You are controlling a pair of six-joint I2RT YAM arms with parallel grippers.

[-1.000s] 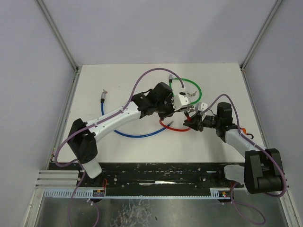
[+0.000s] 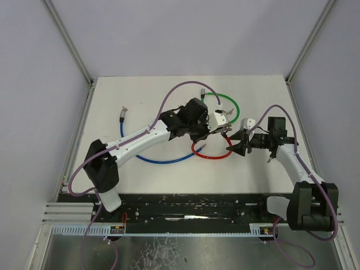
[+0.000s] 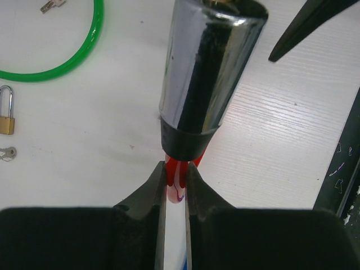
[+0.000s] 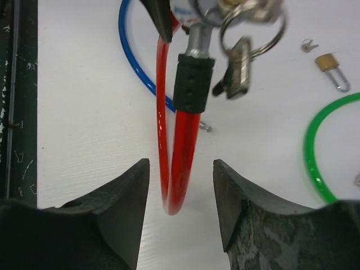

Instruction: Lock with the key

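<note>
My left gripper is shut on the red cable lock [image 3: 176, 183] just below its chrome lock head [image 3: 208, 67], raised above the board. The red cable [image 4: 185, 146] hangs in a loop, with a key ring and key [image 4: 242, 64] at its head, blurred in the right wrist view. My right gripper is part open around the lower red loop from below, fingers apart from it.
On the white board [image 2: 124, 174] lie a blue cable [image 2: 163, 160], a green cable [image 3: 67, 64], a brass padlock [image 3: 7, 124] and small loose keys [image 3: 53, 4]. The front of the board is clear.
My right arm has moved to the right, away from the lock head, with the red loop still near its fingers. The left arm is nearly still.
</note>
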